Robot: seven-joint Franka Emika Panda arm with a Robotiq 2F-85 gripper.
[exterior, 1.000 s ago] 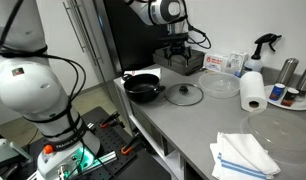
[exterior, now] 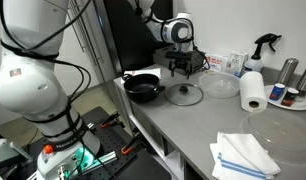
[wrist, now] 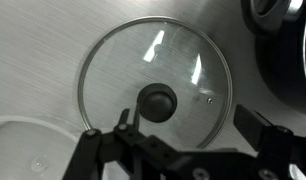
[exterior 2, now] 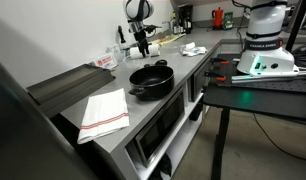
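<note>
A clear glass lid (wrist: 111, 78) with a metal rim and a round black knob (wrist: 157, 101) lies flat on the counter. The wrist camera looks down on it, and my gripper stands open with its black fingers (wrist: 252, 125) spread, nothing between them. From outside, the gripper (exterior: 180, 70) hangs above the far side of the lid (exterior: 184, 98), apart from it. A black pot (exterior: 144, 94), uncovered, stands to the left of the lid; part of it (wrist: 286, 60) shows at the wrist view's upper right.
Clear plastic covers (exterior: 220, 87) lie right of the lid. A paper towel roll (exterior: 252, 92), a tray of cups (exterior: 290, 97) and a dark rack (exterior: 189, 62) stand farther back. Folded white cloth (exterior: 243, 155) lies at the near right; the middle counter is bare.
The arm has come down over the counter, bringing my gripper lower and closer to the lid. Lid and pot have kept their places.
</note>
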